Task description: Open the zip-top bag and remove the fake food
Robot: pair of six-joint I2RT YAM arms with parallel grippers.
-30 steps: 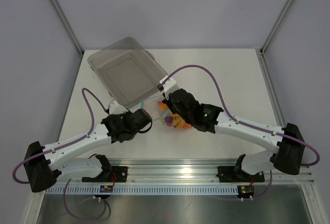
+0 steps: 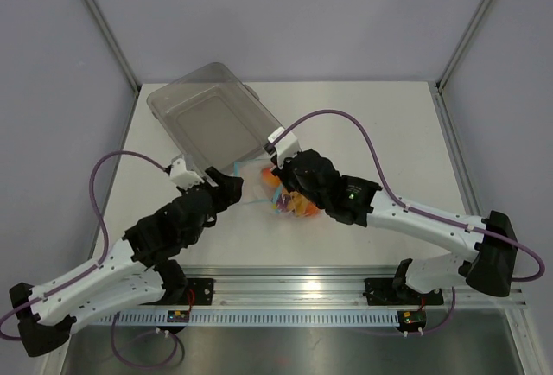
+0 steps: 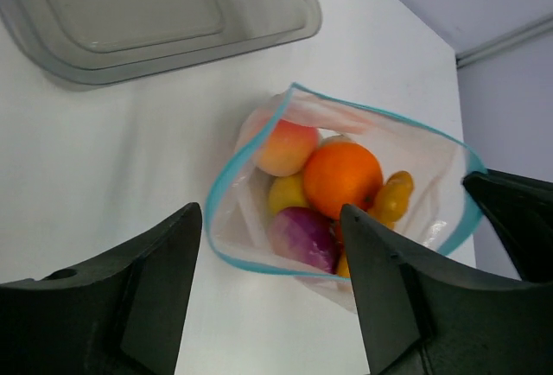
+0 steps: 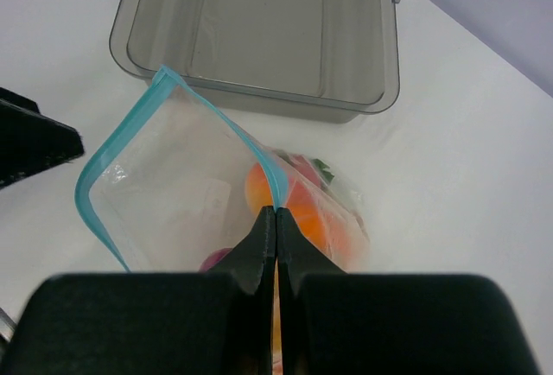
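The clear zip top bag (image 3: 304,282) gapes wide, its blue-edged mouth facing my left gripper. Fake food lies inside: an orange (image 3: 341,176), a peach-coloured fruit (image 3: 287,148), a yellow piece (image 3: 288,193), a purple piece (image 3: 304,237) and a yellow knobbly piece (image 3: 394,195). My left gripper is open, its fingers apart and empty, just left of the bag in the top view. My right gripper is shut on the bag's blue rim (image 4: 275,176). The bag's bottom is hidden behind the right gripper's fingers.
A translucent grey bin (image 2: 216,120) lies behind and to the left of the bag, close to it. White table (image 2: 397,150) is bare at the back right and in front of the bag.
My left gripper has turned and pulled back slightly to the left, away from the bag's edge, and its fingers show apart. The right arm has barely moved.
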